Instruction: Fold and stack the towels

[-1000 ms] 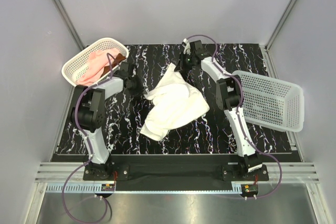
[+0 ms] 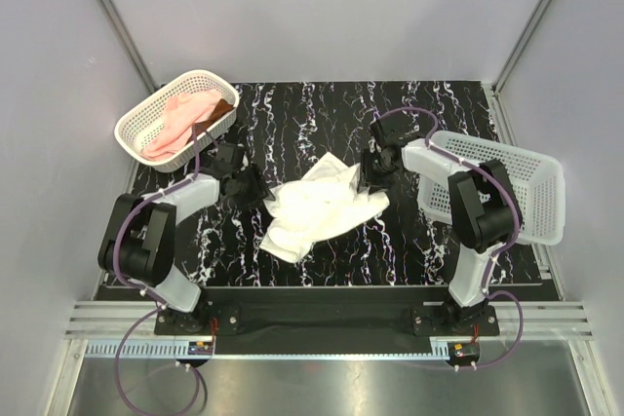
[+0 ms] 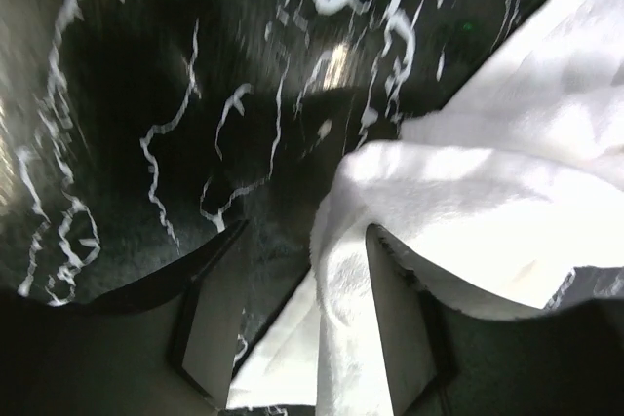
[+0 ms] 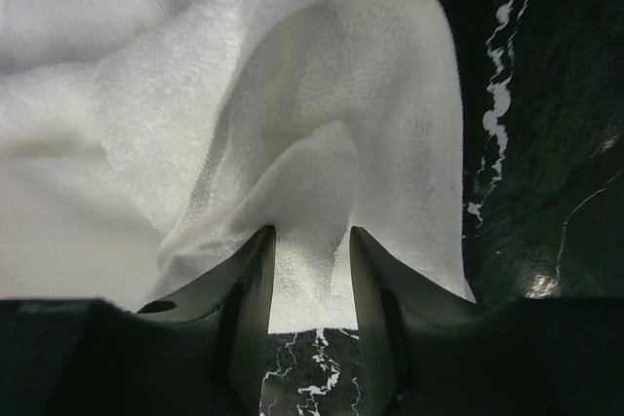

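A crumpled white towel (image 2: pixel 322 204) lies on the dark marbled table between my grippers. My left gripper is open at its left edge, with a folded edge of the towel beneath and beside the right finger. My right gripper is over the towel's right part, fingers apart, a raised fold of cloth beneath or between them; whether it touches cannot be told. Pink towels (image 2: pixel 180 119) lie in the white basket at the back left.
The left basket (image 2: pixel 135 129) has a brown cloth beside the pink ones. An empty white basket (image 2: pixel 536 221) stands at the right. Bare table (image 2: pixel 292 109) shows behind and around the towel.
Both grippers have come toward the front of the table, the right one also moving right from the back. The towel's upper part has shifted and now lies lower, with a corner pointing back.
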